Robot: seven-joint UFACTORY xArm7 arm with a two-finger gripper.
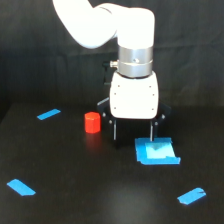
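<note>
A small red block rests upright on the dark table, left of centre. My gripper hangs to the right of it, fingers pointing down and spread wide, with nothing visible between them. It stands open and apart from the block. Its right finger appears close to the far edge of a blue-taped square with a pale middle. How high the fingertips are above the table is hard to judge.
Strips of blue tape mark the table at the back left, front left and front right. Bare dark table fills the front middle. A dark curtain hangs behind.
</note>
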